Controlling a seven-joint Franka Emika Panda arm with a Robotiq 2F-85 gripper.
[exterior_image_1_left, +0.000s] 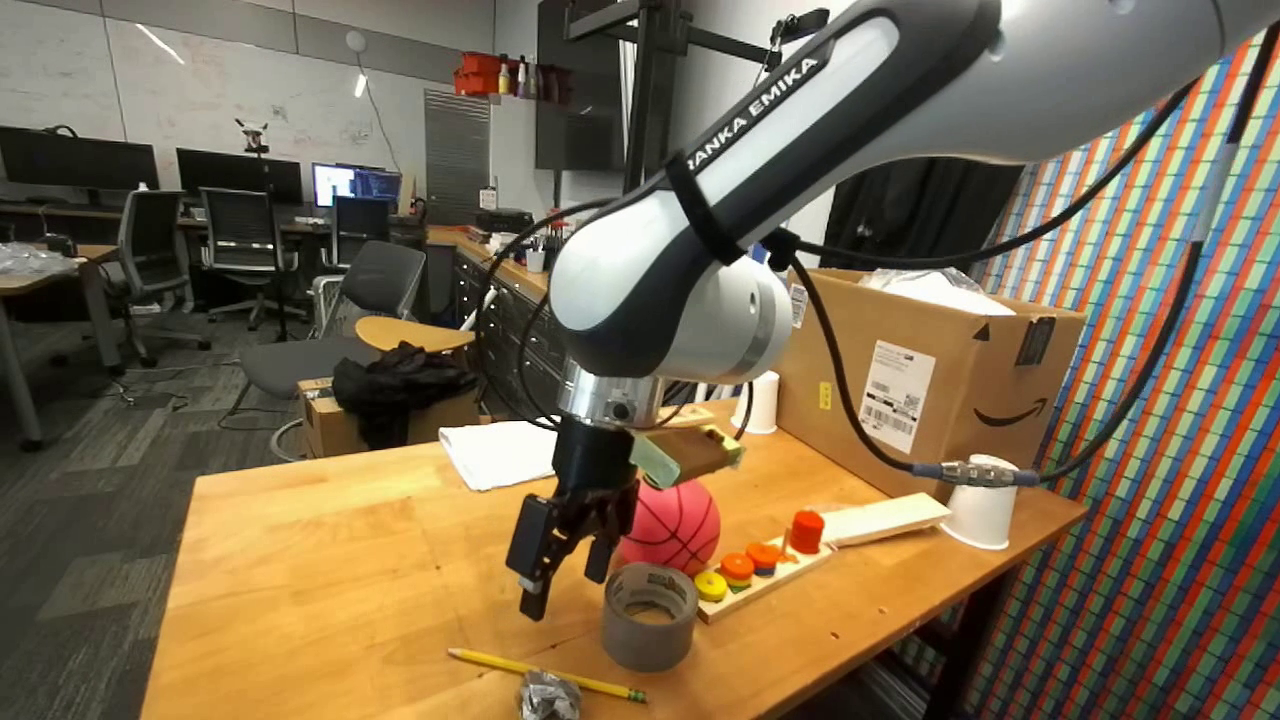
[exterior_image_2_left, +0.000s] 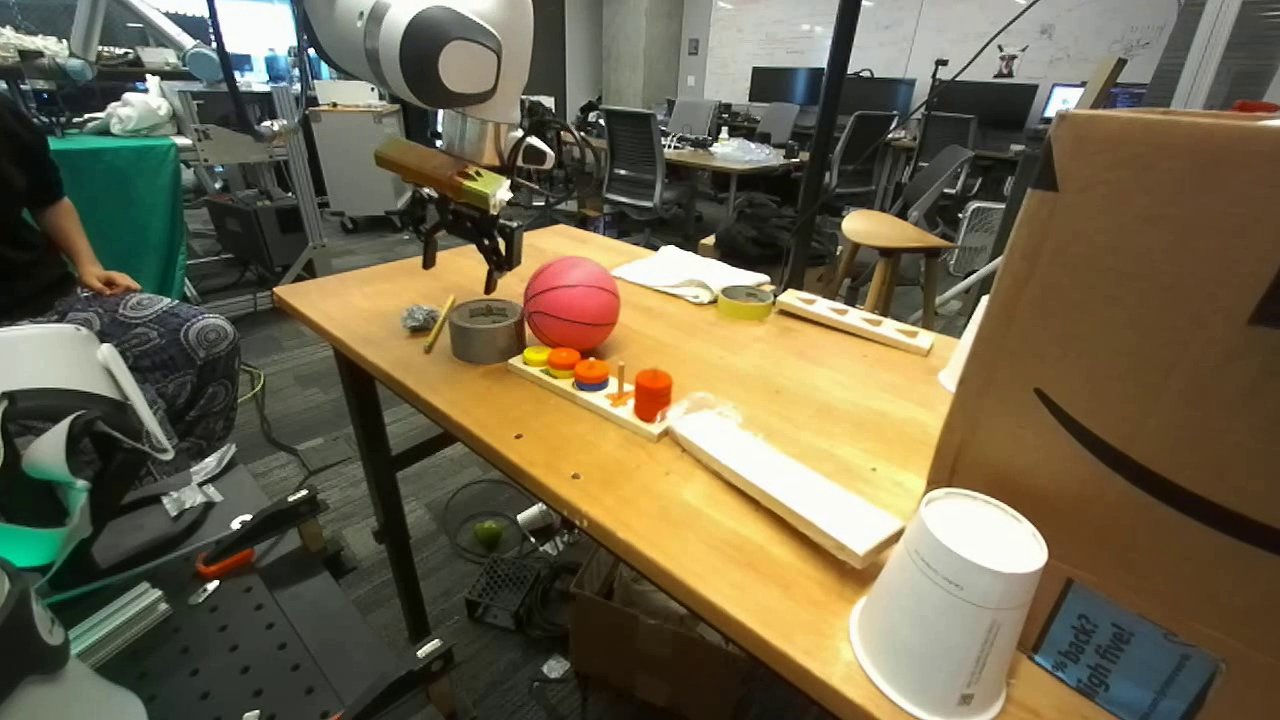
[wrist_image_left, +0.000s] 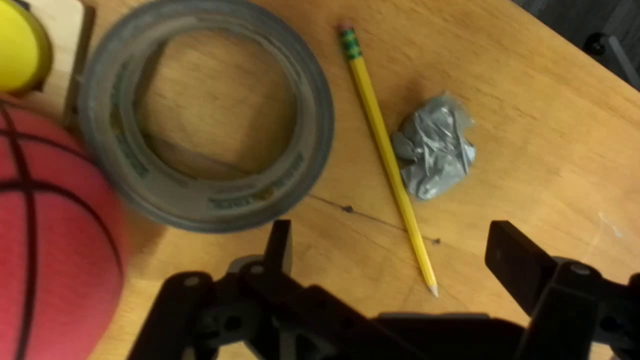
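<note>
My gripper is open above the table, nothing between its fingers. Beneath it in the wrist view lies a yellow pencil (wrist_image_left: 384, 144), its sharpened tip reaching toward the space between the fingers. A crumpled silver ball (wrist_image_left: 435, 147) rests close beside the pencil. Left of the pencil, a roll of grey tape (wrist_image_left: 312, 138) lies flat, its ring empty in the middle. A pink ball (exterior_image_1_left: 672, 528) sits beside the tape, partly behind my gripper (exterior_image_1_left: 564, 594) in exterior view 1.
A wooden peg board with coloured discs (exterior_image_2_left: 590, 374) borders the pink ball and tape. Farther off are a yellow-green tape roll (exterior_image_2_left: 745, 301), a white cloth (exterior_image_2_left: 690, 271), a white cup (exterior_image_2_left: 954, 600) and a large cardboard box (exterior_image_1_left: 924, 372). The table's left side (exterior_image_1_left: 324, 564) is clear.
</note>
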